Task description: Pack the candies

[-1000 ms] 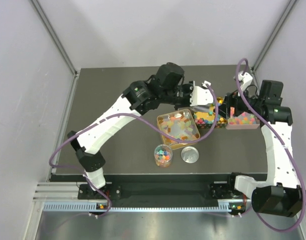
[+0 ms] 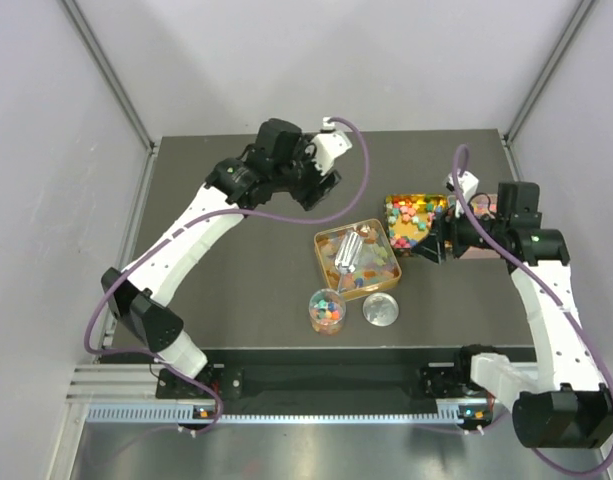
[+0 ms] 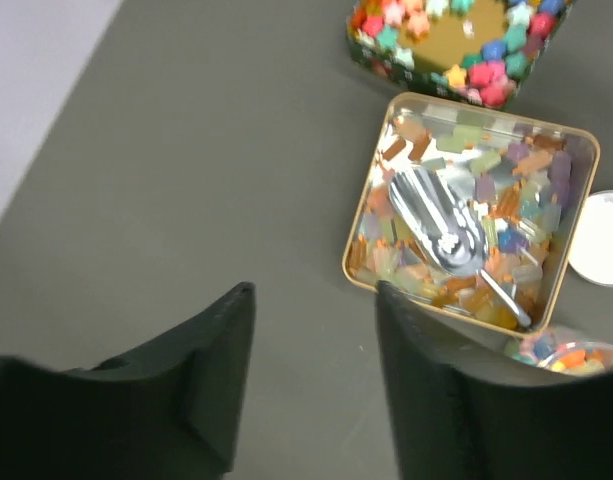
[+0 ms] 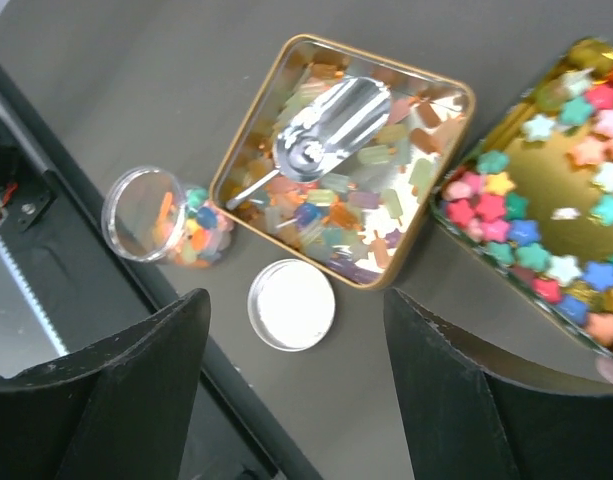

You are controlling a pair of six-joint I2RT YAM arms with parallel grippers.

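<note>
A metal scoop [image 3: 441, 220] lies among wrapped jelly candies in the gold-rimmed square tray [image 2: 323, 265]. The clear jar [image 2: 327, 312] holds coloured candies, with its lid [image 2: 381, 309] beside it. A box of star candies [image 4: 546, 200] adjoins the tray, and a pink box [image 2: 482, 252] is partly hidden by the right arm. My left gripper hangs open and empty above and left of the tray. My right gripper is also open and empty, to the right of the tray, above the star box's front edge.
The table's left half [image 3: 166, 200] is clear. The front table edge runs just below the jar and lid, with dark fittings beyond it. Pale walls enclose the sides and back.
My left arm has moved left and toward the back, away from the tray, and the scoop now lies in the tray. My right gripper has shifted slightly down and left.
</note>
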